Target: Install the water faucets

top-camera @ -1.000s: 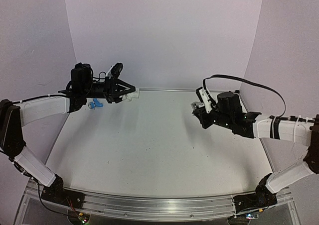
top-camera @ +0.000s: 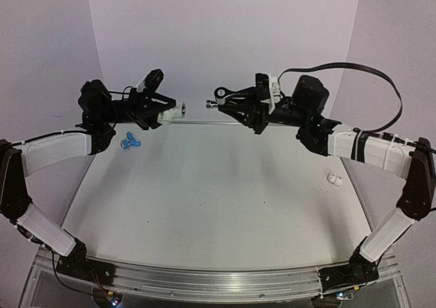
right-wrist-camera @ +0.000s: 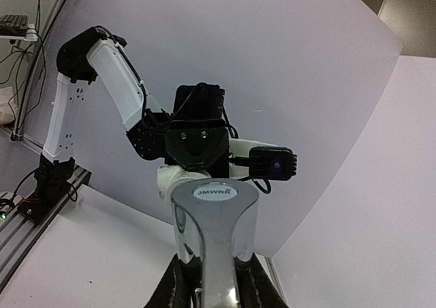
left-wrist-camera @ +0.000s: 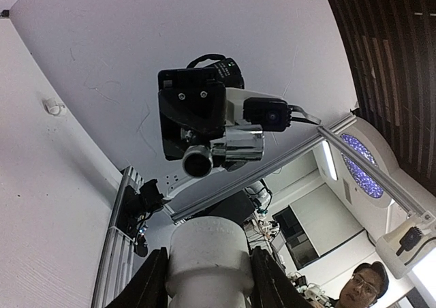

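In the top view a white pipe fitting (top-camera: 173, 112) points to the right, with my left gripper (top-camera: 162, 112) shut around it. Facing it across a short gap is a chrome faucet (top-camera: 212, 104), which my right gripper (top-camera: 233, 108) grips above the table. The left wrist view shows the white fitting (left-wrist-camera: 209, 257) between black fingers and the faucet (left-wrist-camera: 238, 144) ahead, its round end towards the camera. From the right wrist, the faucet's grey body (right-wrist-camera: 216, 236) rises between the fingers and partly covers the white fitting (right-wrist-camera: 176, 178).
A blue valve-like piece (top-camera: 129, 140) lies at the table's far left. Another small white fitting (top-camera: 334, 178) rests near the right edge. The middle of the white table (top-camera: 225, 199) is bare. Walls stand at the back and both sides.
My right gripper has moved left and towards the back with the faucet, closing most of the distance to the white fitting. The left gripper has shifted slightly left and towards the back.
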